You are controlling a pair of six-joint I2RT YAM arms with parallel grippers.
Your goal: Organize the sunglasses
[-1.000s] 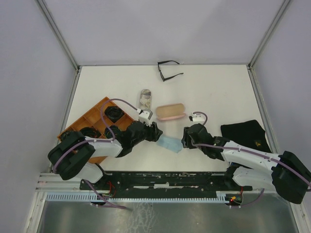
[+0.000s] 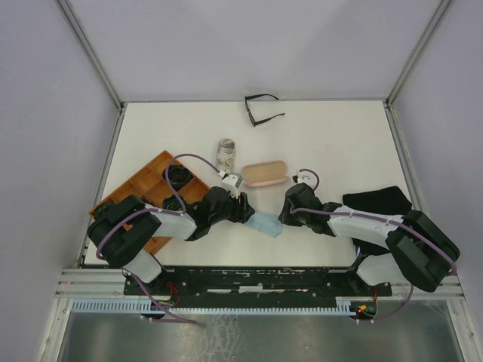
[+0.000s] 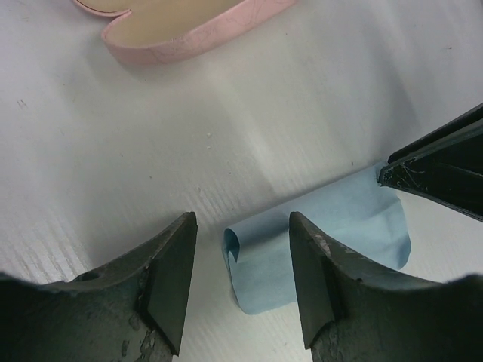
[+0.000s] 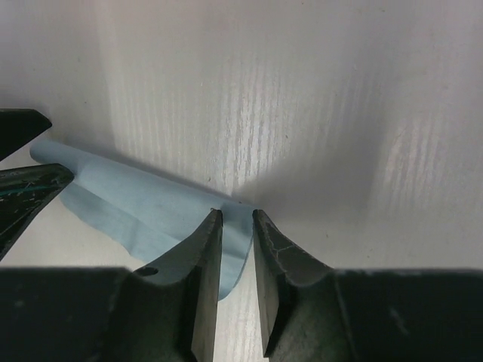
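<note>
A folded light-blue cloth (image 2: 265, 224) lies on the white table between my two grippers. My left gripper stands open at the cloth's left end, one finger either side of its folded corner. At the other end is my right gripper, its fingertips drawn close with a narrow gap; the cloth corner shows between them. Whether they touch it I cannot tell. Black-framed glasses (image 2: 251, 117) lie unfolded at the back of the table. An open case with a pink rim (image 2: 266, 183) and tan inside sits just behind the cloth.
At left, a brown compartment box (image 2: 145, 178) holds several dark items, partly under my left arm. A case with a patterned inside (image 2: 226, 154) stands behind it. A black cloth-like item (image 2: 379, 200) lies at right. The table's back right is clear.
My left gripper has shifted slightly right to the cloth's end. The right arm has swung leftward at the wrist, and its gripper is now closer in at the cloth's right end.
</note>
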